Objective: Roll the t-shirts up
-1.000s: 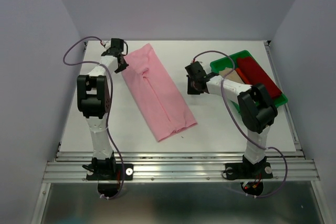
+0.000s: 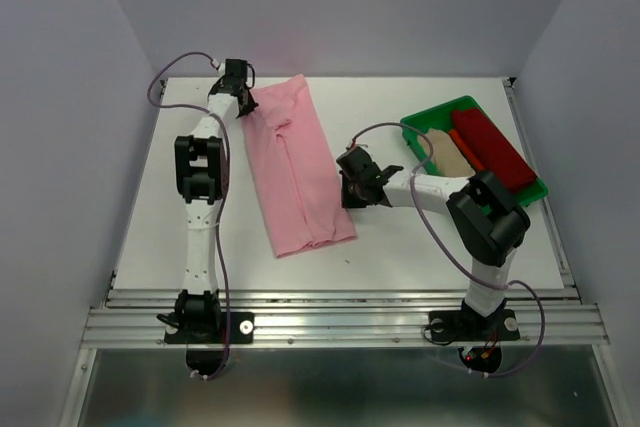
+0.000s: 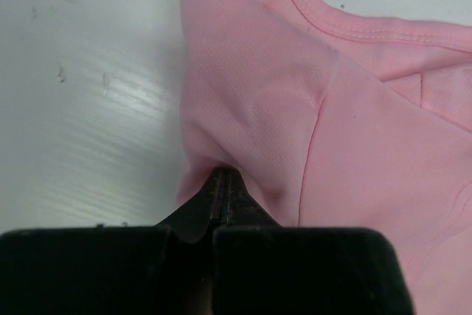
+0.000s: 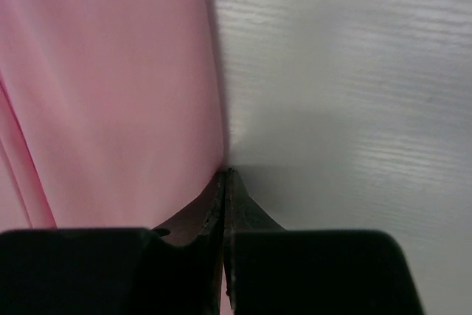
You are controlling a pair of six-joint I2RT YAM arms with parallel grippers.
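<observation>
A pink t-shirt point(image 2: 290, 167), folded into a long narrow strip, lies on the white table with its collar end at the back. At its back left corner is my left gripper point(image 2: 252, 107). In the left wrist view those fingers are shut and the tips press against the pink cloth, which dips and wrinkles around them; whether any cloth is pinched is hidden. My right gripper point(image 2: 345, 202) is down at the strip's right long edge, toward the front. In the right wrist view its fingertips point(image 4: 230, 175) are together, touching the cloth's edge, with no cloth visible between them.
On the right side of the table stands a green bin point(image 2: 537, 189) with folded red cloth point(image 2: 492, 147) and beige cloth point(image 2: 450, 153) inside, close to the right arm. The table is bare left of the shirt and in front of it.
The right gripper moved left and slightly forward, reaching the shirt's edge. The left gripper moved right and back. The shirt's front end swung left and the whole strip now lies straighter.
</observation>
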